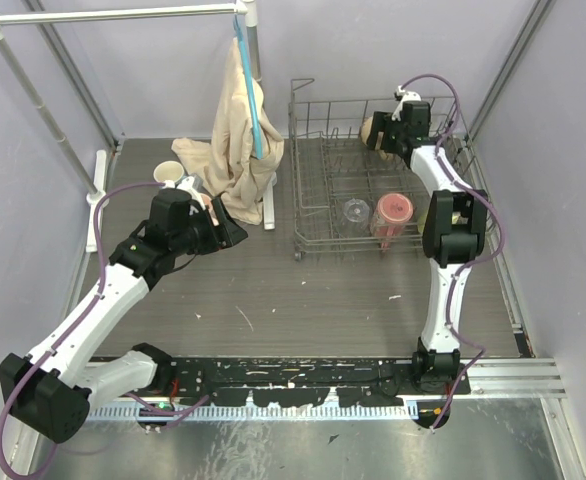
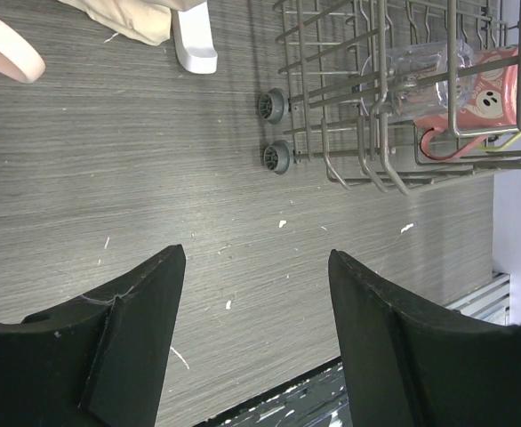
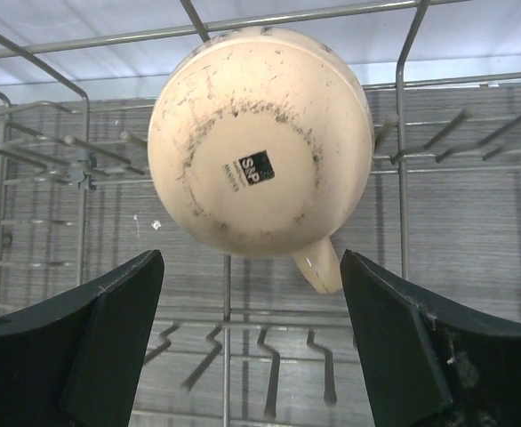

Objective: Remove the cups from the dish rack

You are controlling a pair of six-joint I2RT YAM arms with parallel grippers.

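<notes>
In the dish rack's back part, a cream cup (image 3: 260, 142) with an S&P label lies bottom-up; my right gripper is open just over it, its fingers apart at either side below the cup in the right wrist view. At the rack's front sit a clear cup (image 1: 355, 213) and a pink cup (image 1: 393, 215), with something yellow-green partly hidden at their right. My left gripper hangs open over the floor left of the rack (image 1: 313, 240), nothing between its fingers.
A white cup (image 1: 168, 172) stands at the back left, behind my left gripper. A beige cloth (image 1: 235, 170) hangs from a white rail beside the rack. The floor in front of the rack is clear.
</notes>
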